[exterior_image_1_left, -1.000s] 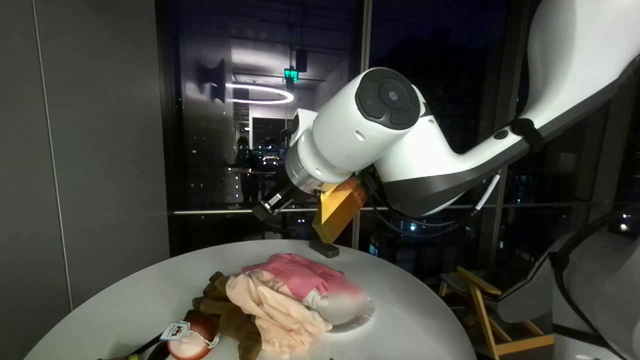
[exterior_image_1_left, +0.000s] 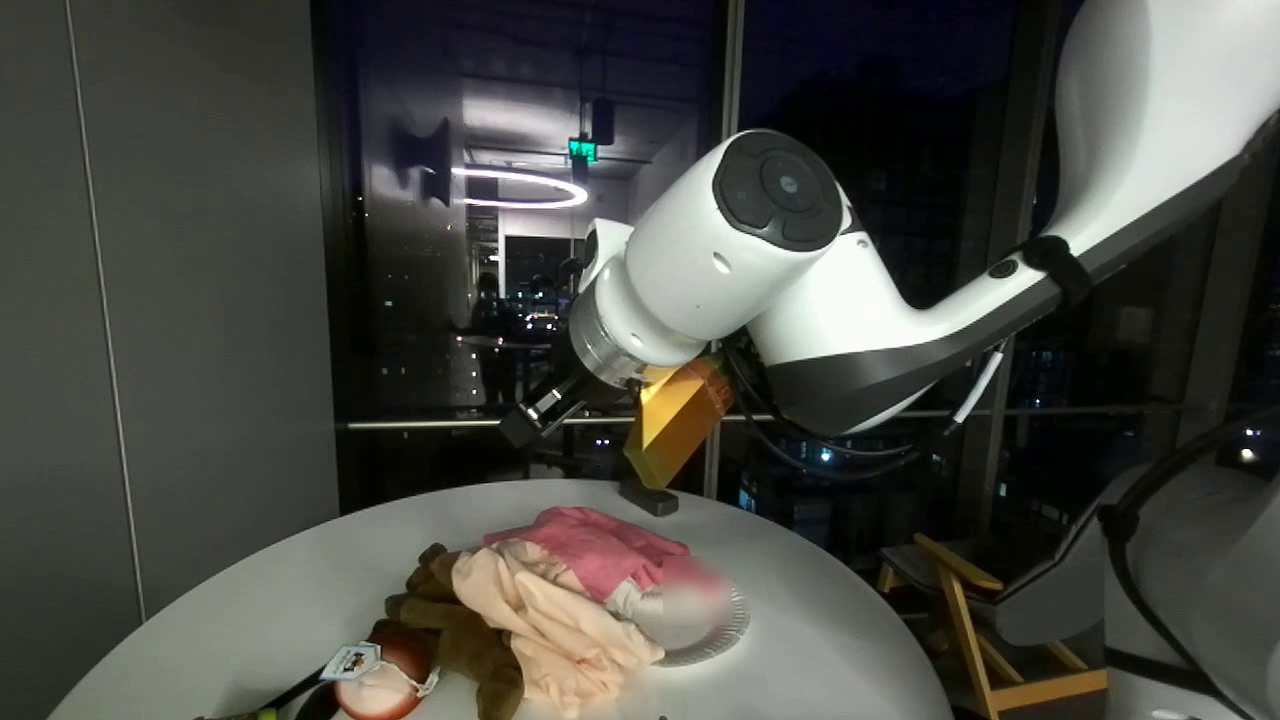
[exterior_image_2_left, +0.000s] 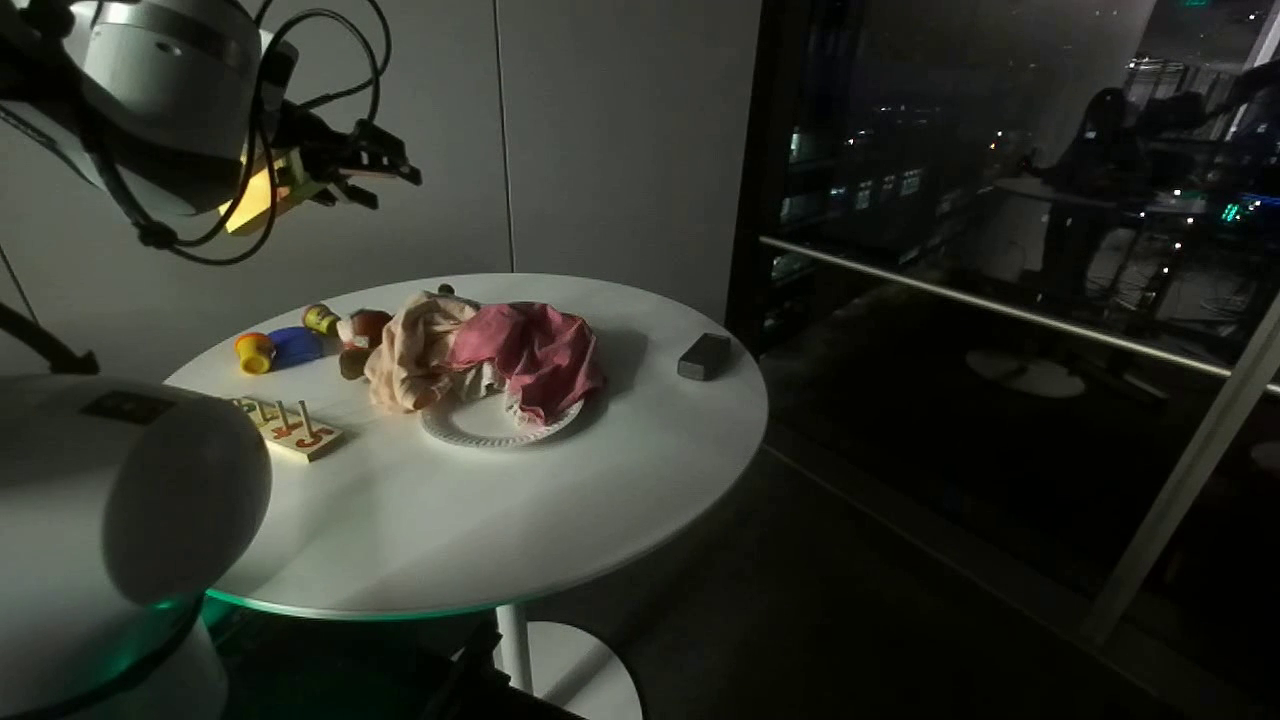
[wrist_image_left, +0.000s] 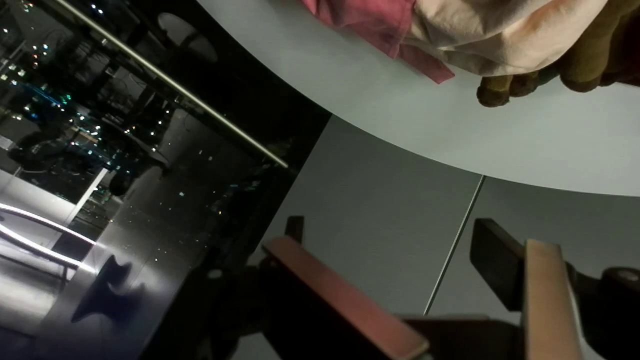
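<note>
My gripper (exterior_image_2_left: 392, 190) is in the air above the table, well clear of the cloths. In the wrist view the fingers (wrist_image_left: 348, 295) stand apart with only the wall visible between them. A pink cloth (exterior_image_1_left: 590, 546) lies crumpled over part of a white plate (exterior_image_2_left: 489, 430). Against it rests a peach cloth (exterior_image_1_left: 546, 618), which spills off the plate toward a brown plush toy (exterior_image_1_left: 462, 636). The cloths hide part of the plush toy and whatever else may lie beneath them.
A dark block (exterior_image_2_left: 704, 356) sits near the table's edge. A wooden peg board (exterior_image_2_left: 298, 433), a blue object, two yellow tubs and a red and white round object (exterior_image_1_left: 386, 680) share the table (exterior_image_2_left: 480, 516). The front and right of the tabletop are clear.
The arm's wrist has tilted very slightly, and the fingertips sit a little lower and farther left in exterior view 1. The things on the table have not moved.
</note>
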